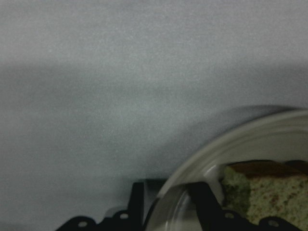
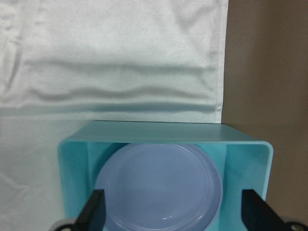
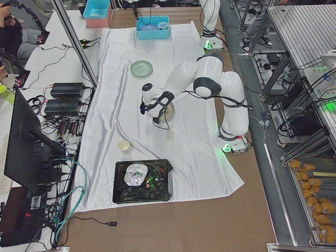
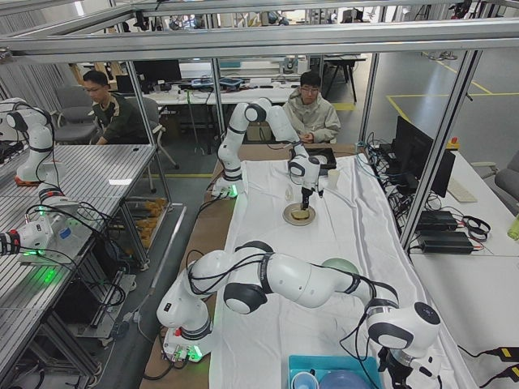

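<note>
A bread slice lies on a beige plate at mid-table. My left gripper is low at that plate's rim, its two fingertips apart, one outside the rim, one inside beside the bread; whether it grips the rim is unclear. My right gripper stands open above the blue bin, which holds a lilac plate and, in the camera left view, a small cup.
A green plate lies between the arms. A pale cup and a black tray with foil and small bits are at the near end. The white cloth is otherwise mostly clear.
</note>
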